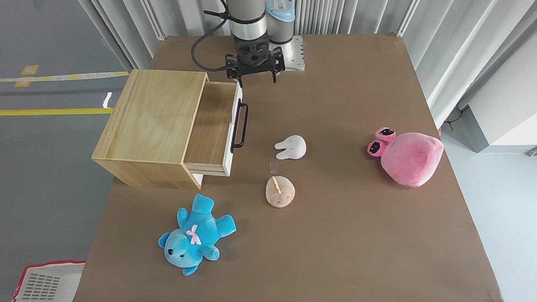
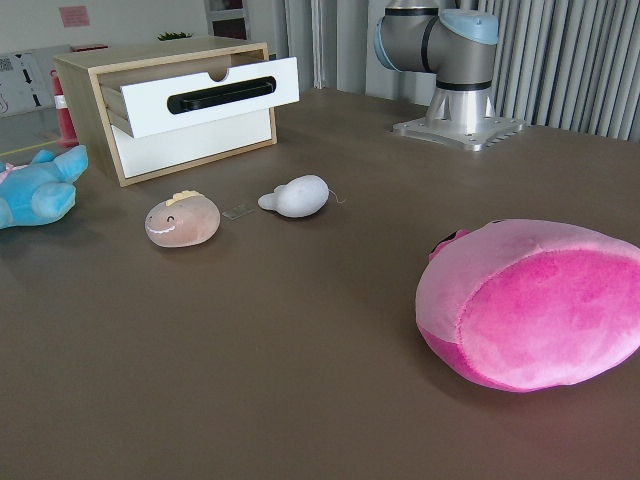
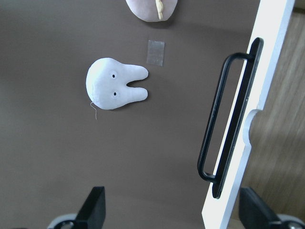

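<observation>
My gripper (image 1: 257, 80) hangs above the table at the back, beside the wooden cabinet (image 1: 144, 115), its two fingers spread open with nothing between them. The cabinet's drawer is pulled out; its white front carries a black handle (image 1: 244, 126), seen right of centre in the wrist view. Right of the drawer lie a small white rabbit-like plush (image 1: 294, 147) and, nearer the front, a beige round plush (image 1: 282, 196). In the wrist view the white plush (image 3: 105, 83) lies left of the handle.
A blue teddy bear (image 1: 196, 236) lies at the front left, a pink plush (image 1: 413, 158) at the right. A small clear square (image 1: 274, 167) lies between the small plushes. The front middle and front right of the table are clear.
</observation>
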